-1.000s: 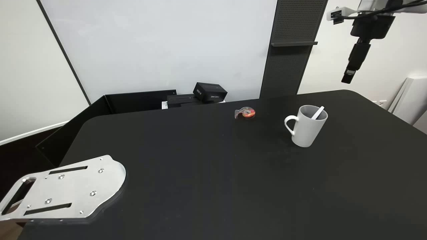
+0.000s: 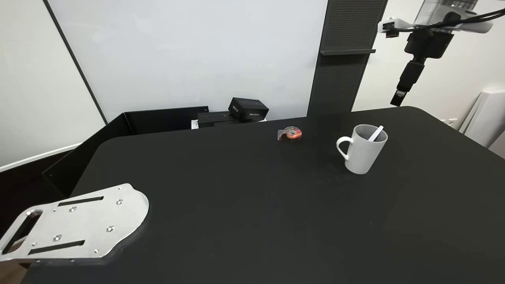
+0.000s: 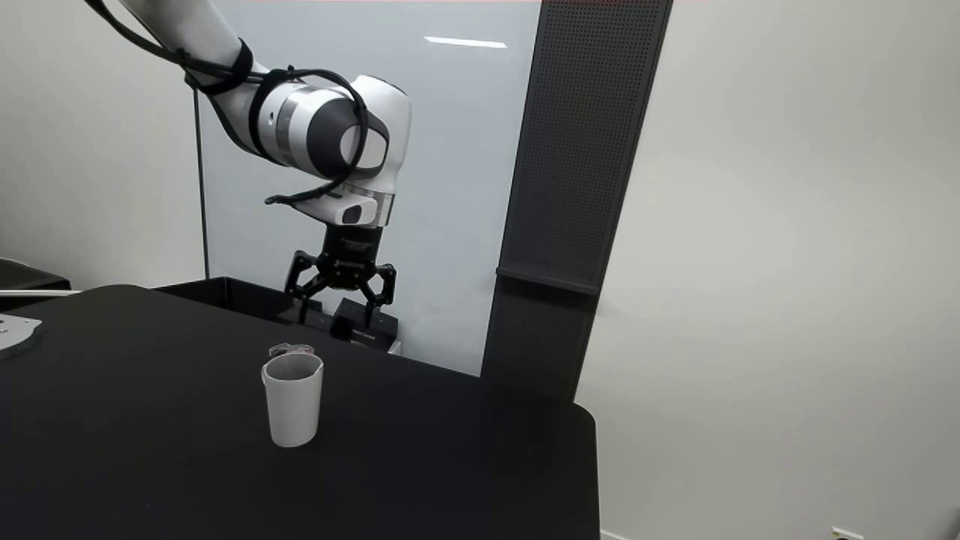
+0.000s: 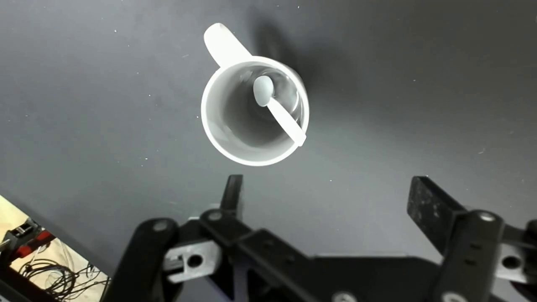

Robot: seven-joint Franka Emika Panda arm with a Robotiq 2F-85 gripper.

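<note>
A white mug (image 2: 362, 154) stands upright on the black table, its handle pointing left in the first exterior view. Inside the mug (image 4: 216, 133) leans a white spoon (image 4: 285, 121); its bowl is down in the mug and the handle end rests over the rim. The second exterior view also shows the mug (image 3: 294, 409), but the spoon cannot be made out there. My gripper is open, its fingers wide apart with nothing between them. It hangs well above the table, to the upper right of the mug in the first exterior view.
A tape dispenser with an orange roll (image 2: 292, 133) lies near the table's back edge, left of the mug. The metal plate (image 2: 90, 220) is at the front left. Black boxes (image 2: 248, 109) sit behind the table. Its middle is bare.
My gripper has moved a little down and to the left in the first exterior view, nearer the mug. The mug, spoon and tape dispenser have not moved.
</note>
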